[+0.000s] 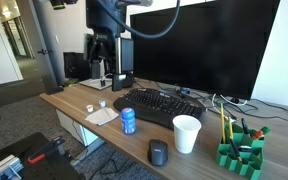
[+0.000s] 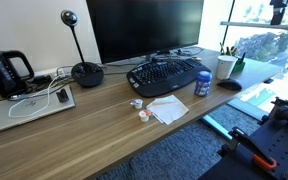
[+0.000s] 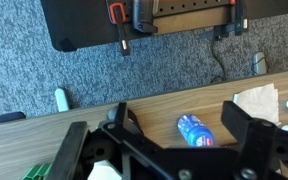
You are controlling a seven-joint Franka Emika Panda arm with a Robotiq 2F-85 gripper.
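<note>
My gripper is open and empty, its dark fingers [image 3: 112, 133] spread wide at the bottom of the wrist view. In exterior view 1, the arm hangs at upper left, above the desk's left part. A blue can [image 1: 129, 121] stands upright on the desk; from above, the same can [image 3: 194, 131] appears below and between the fingers, well apart from them. The white cup [image 1: 186, 133] stands to its right, behind the black mouse [image 1: 158, 152]. A white napkin [image 2: 168, 109] lies flat, with small white containers [image 2: 144, 115] beside it.
At the desk's right end sits a green organizer [image 1: 240, 158] with pens and scissors. A black keyboard [image 1: 162, 105] and large monitor [image 1: 204, 45] stand behind. A black webcam stand [image 2: 87, 73] and kettle [image 2: 6, 72] are farther left. Bare wood [image 2: 64, 140] lies in front of them.
</note>
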